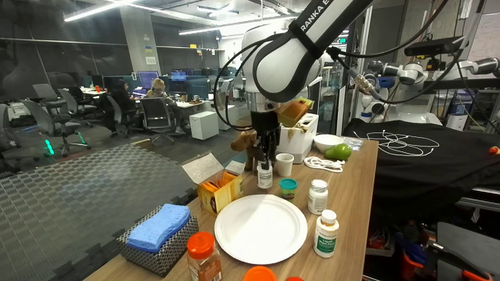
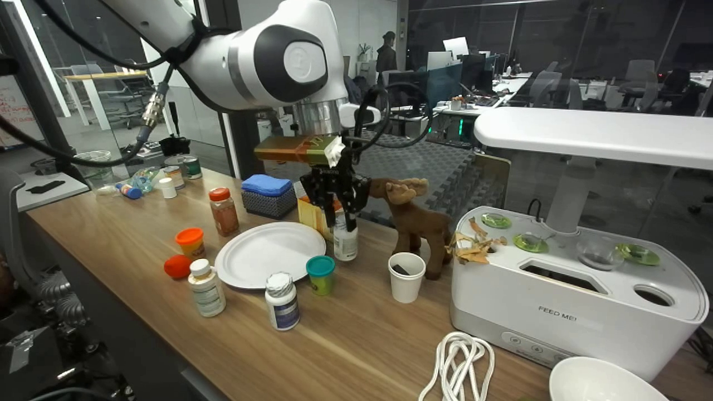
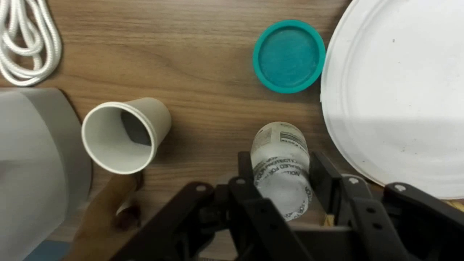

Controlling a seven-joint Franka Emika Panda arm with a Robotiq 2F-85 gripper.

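Observation:
In the wrist view a white bottle with printed lettering round its cap sits between the two dark fingers of my gripper, which is shut on it near the cap. Exterior view 1 has the bottle below my gripper, left of a teal-lidded tub and behind the white plate. From the other side, the bottle hangs upright from my gripper. Its base appears slightly above the table, though the gap is hard to judge.
A paper cup with something dark inside and a brown moose toy stand close by. Two more white bottles are right of the plate. An open yellow box flanks the bottle's left. Bare wood lies right of the tub.

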